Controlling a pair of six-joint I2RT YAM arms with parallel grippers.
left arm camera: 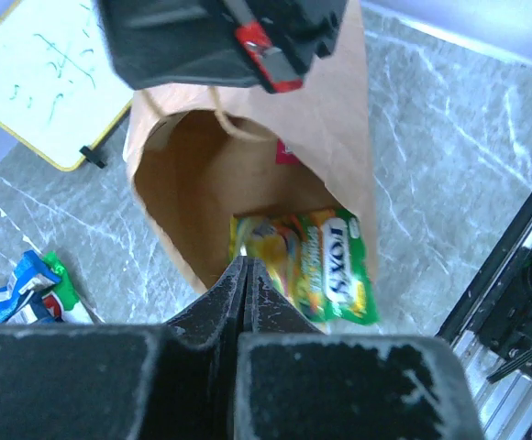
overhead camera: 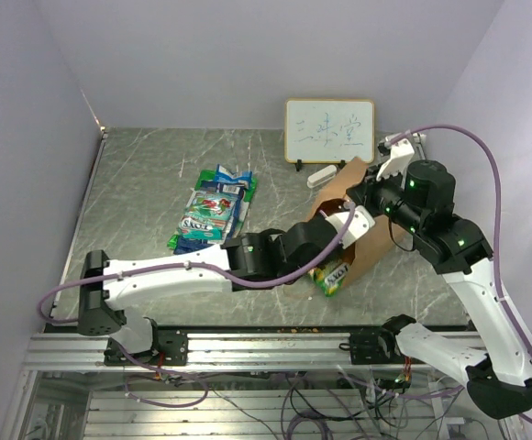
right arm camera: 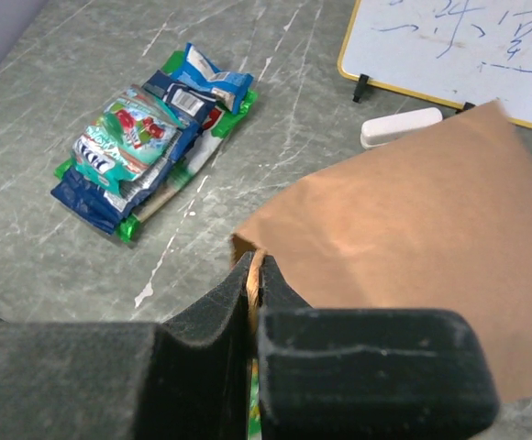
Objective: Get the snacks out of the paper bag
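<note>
The brown paper bag (overhead camera: 374, 246) leans over with its mouth toward the left arm. A green-and-yellow snack packet (left arm camera: 335, 266) lies at that mouth, partly outside it. My left gripper is shut, its tips at the packet's left edge, and the packet seems pinched there. Shut on the bag's upper rim, my right gripper has a thin strip of brown paper between its fingers. Inside the bag a bit of red (left arm camera: 285, 154) shows; the rest of the interior is partly hidden.
Several snack packets (overhead camera: 213, 211) lie piled on the left of the grey marble table (overhead camera: 138, 202). A small whiteboard (overhead camera: 329, 130) stands at the back, with a white eraser (overhead camera: 321, 176) before it. Clear table lies between pile and bag.
</note>
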